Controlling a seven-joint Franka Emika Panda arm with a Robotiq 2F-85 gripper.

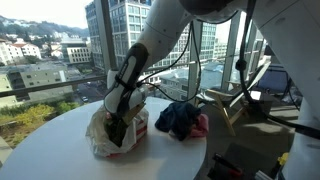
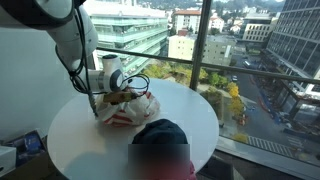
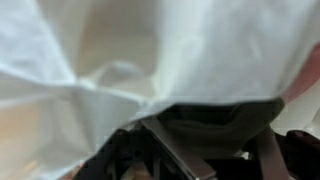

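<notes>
A white plastic bag with red marks sits on the round table, its mouth facing up. My gripper is down in the bag's opening, and the bag hides much of it in both exterior views. In the wrist view, white plastic fills most of the picture. A dark greenish thing lies at my gripper, partly between its fingers, which stand some way apart. Whether they press on it is hard to tell.
On the white round table, a dark blue and reddish cloth bundle lies to the right of the bag in exterior view 1. Bare tabletop surrounds the bag on the left and front. Windows stand behind.
</notes>
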